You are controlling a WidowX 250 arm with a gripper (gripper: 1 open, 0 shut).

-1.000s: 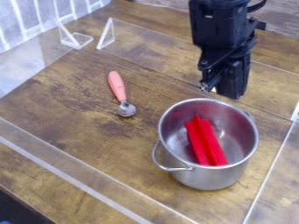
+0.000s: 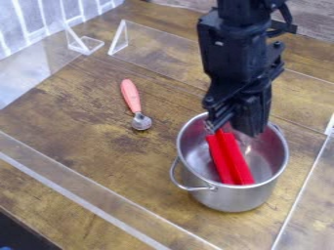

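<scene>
The dark robot gripper (image 2: 235, 121) reaches down from the top over the back of a steel pot (image 2: 229, 198), its fingertips above the pot's rear interior. Whether anything is between the fingers is hard to see; they appear close together. Inside the pot lie red elongated objects (image 2: 235, 168), partly behind the gripper's tips. A spoon with a pink handle (image 2: 131, 96) lies on the wooden table to the left of the pot.
The wooden table (image 2: 92, 166) is otherwise clear at the left and front. White bracket-like pieces (image 2: 81, 44) stand at the back left edge. A pale strip runs along the lower right.
The gripper has come forward and down, from behind the pot to over it, looming larger in view. The pot, red objects and spoon look unmoved.
</scene>
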